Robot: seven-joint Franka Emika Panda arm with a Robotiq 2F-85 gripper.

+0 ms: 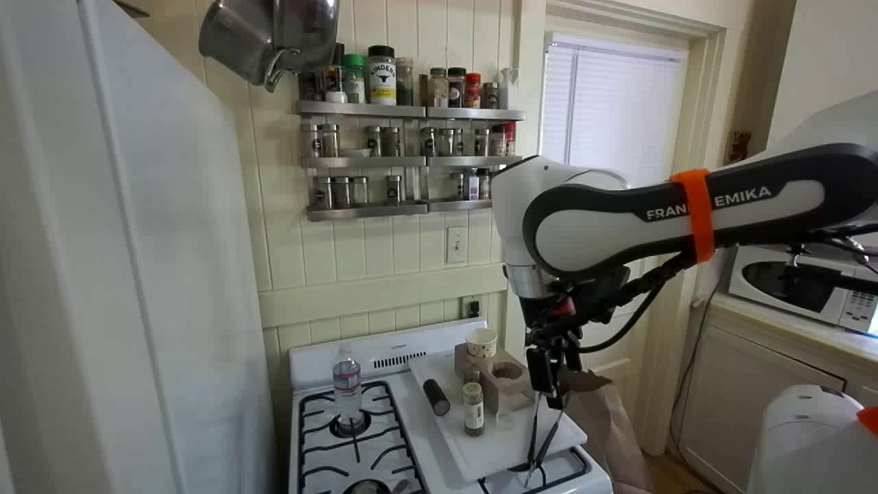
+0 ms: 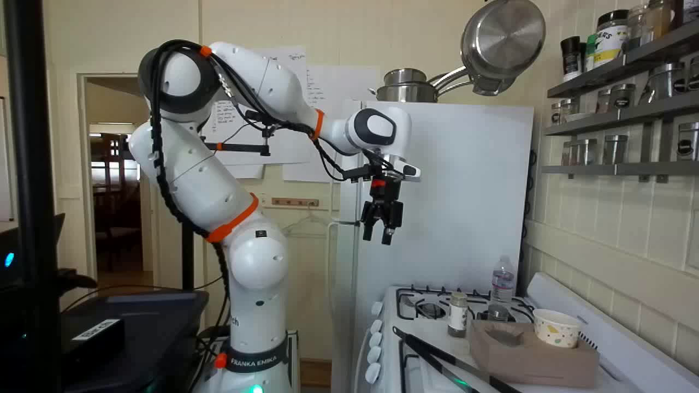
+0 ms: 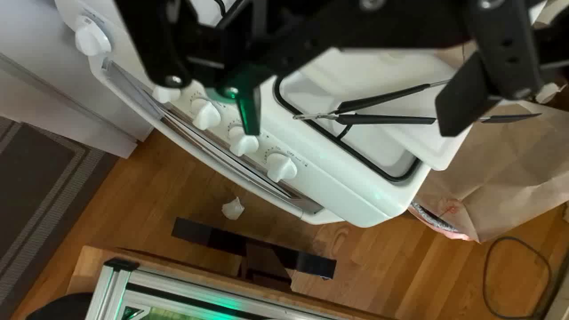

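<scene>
My gripper hangs in the air above the front of the white stove, open, with nothing between its fingers. Black-handled tongs lie across the stove and a white tray, well below the fingers in the wrist view. On that tray stand a labelled spice jar and a brown cardboard carrier with a spotted paper cup in it. A dark cylindrical container lies on its side at the tray's left edge. Behind the jar, a second small jar is partly hidden.
A clear water bottle stands on the left burners. Shelves of spice jars line the wall, and pans hang high near the fridge. Beside the stove is a brown paper bag. Knobs project from the stove's front.
</scene>
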